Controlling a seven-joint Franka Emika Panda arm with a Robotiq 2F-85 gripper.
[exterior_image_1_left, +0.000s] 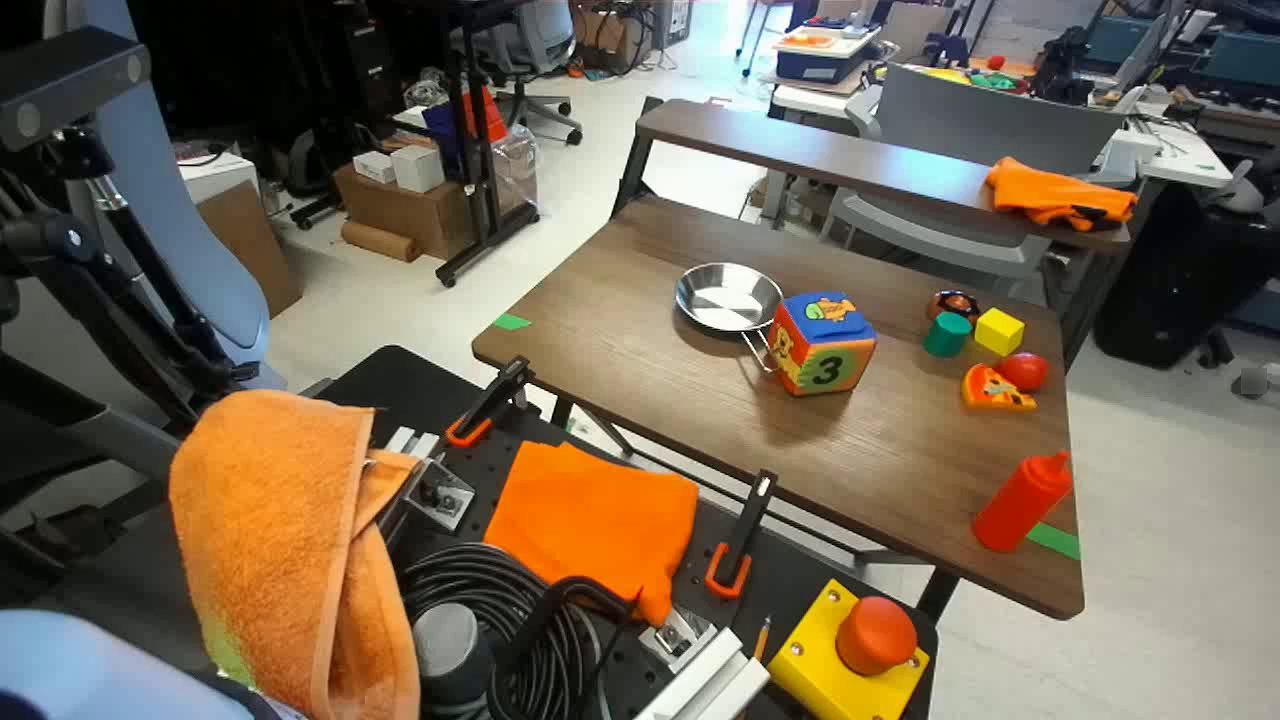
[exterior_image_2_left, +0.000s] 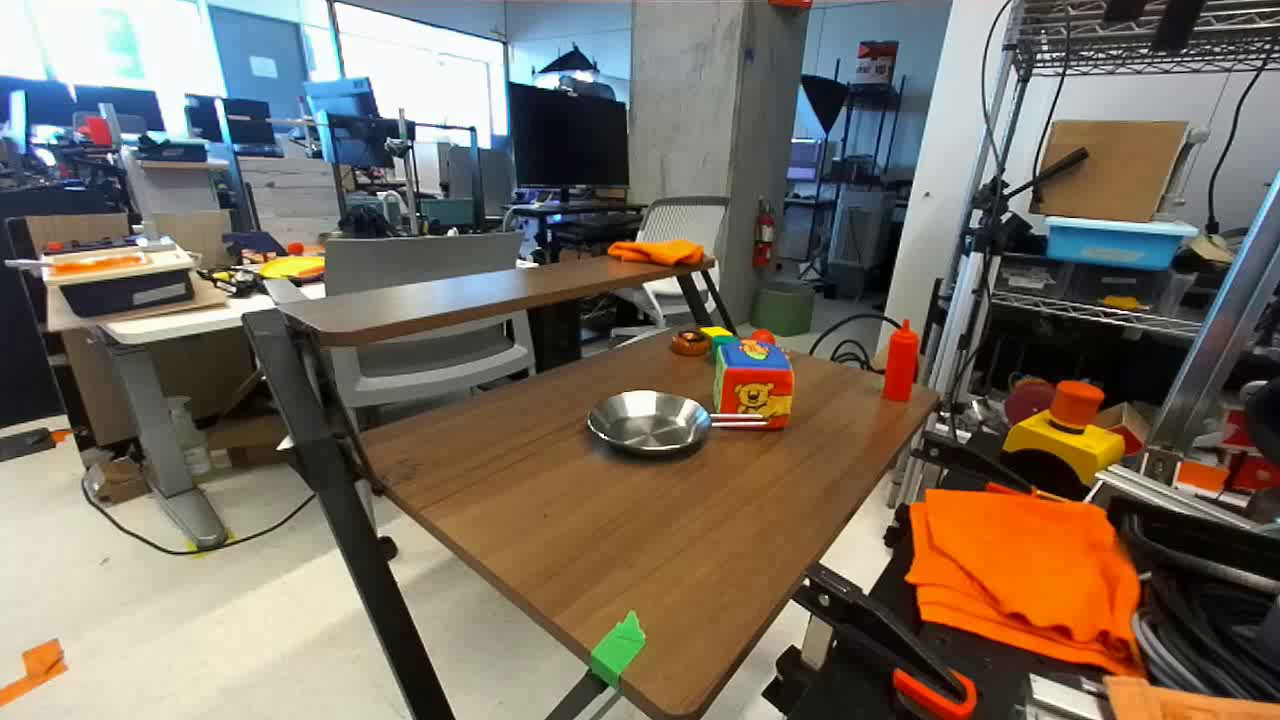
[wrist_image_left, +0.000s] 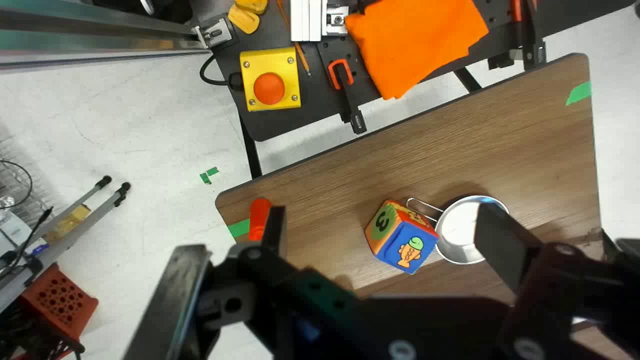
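Note:
High over the table, my gripper stands open in the wrist view, its dark fingers wide apart with nothing held between them. Below it on the wooden tabletop sits a colourful number block (exterior_image_1_left: 823, 346), close against the handle of a shiny metal pan (exterior_image_1_left: 723, 296). A red squeeze bottle (exterior_image_1_left: 1023, 502) stands upright near the table's corner. At the far right end are a green cylinder (exterior_image_1_left: 947, 335), a yellow cube (exterior_image_1_left: 998, 331), a red ball (exterior_image_1_left: 1023, 371), a pizza slice toy (exterior_image_1_left: 997, 389) and a brown ring-like item (exterior_image_1_left: 954, 305). Neither exterior view shows the gripper.
A raised shelf (exterior_image_1_left: 816, 151) runs along the table's back, with an orange cloth (exterior_image_1_left: 1056, 194) on it. The black bench in front carries clamps, another orange cloth (exterior_image_1_left: 594, 516) and a yellow box with a red button (exterior_image_1_left: 854, 654). The tabletop's left part is clear.

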